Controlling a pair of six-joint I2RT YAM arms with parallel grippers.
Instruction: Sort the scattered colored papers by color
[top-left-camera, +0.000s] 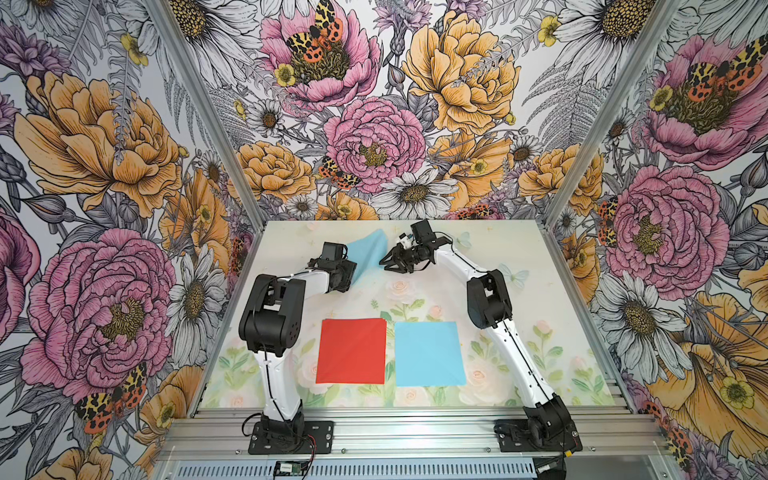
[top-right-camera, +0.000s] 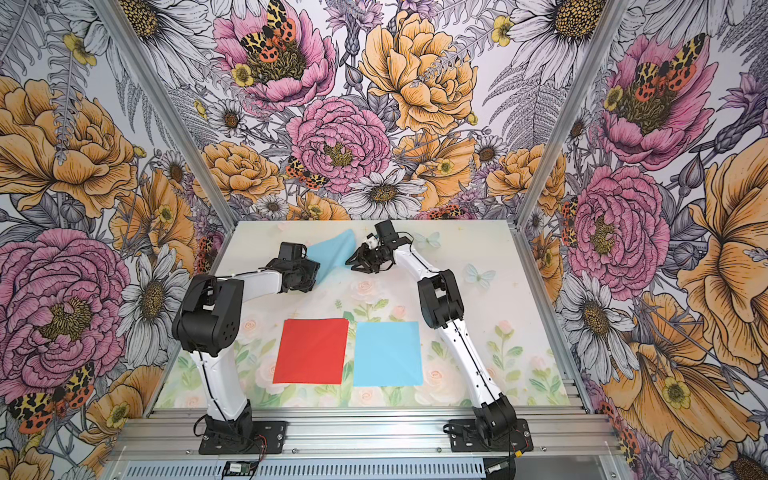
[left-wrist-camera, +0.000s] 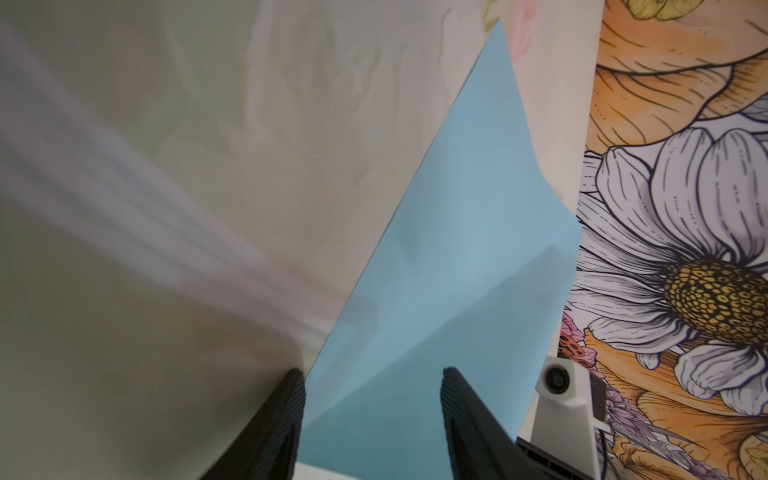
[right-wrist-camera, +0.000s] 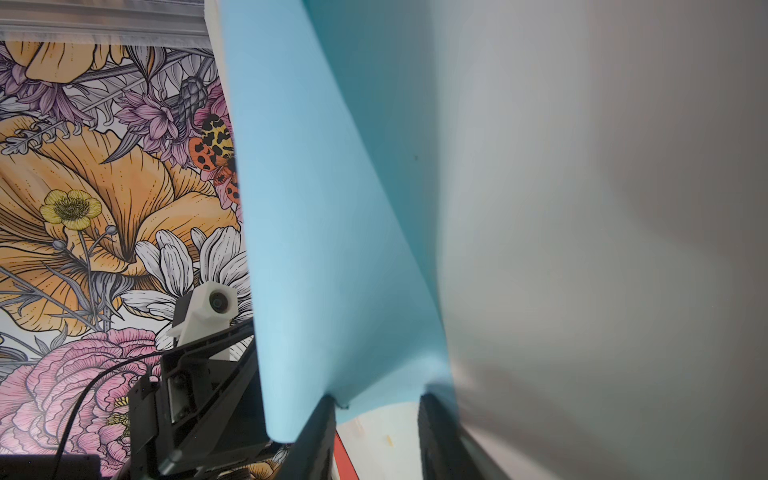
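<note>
A light blue paper (top-left-camera: 368, 256) stands bent and partly raised at the back middle, between my grippers. My left gripper is at its left, fingers apart over the blue sheet in the left wrist view. My right gripper is at its right, fingertips apart at the sheet's lower edge; whether they touch it I cannot tell. A red square (top-left-camera: 350, 350) lies flat at the front middle, with a flat light blue square (top-left-camera: 429, 353) just to its right.
The pale floral tabletop (top-right-camera: 512, 320) is clear at the right and the front corners. Aluminium rails and printed walls border it.
</note>
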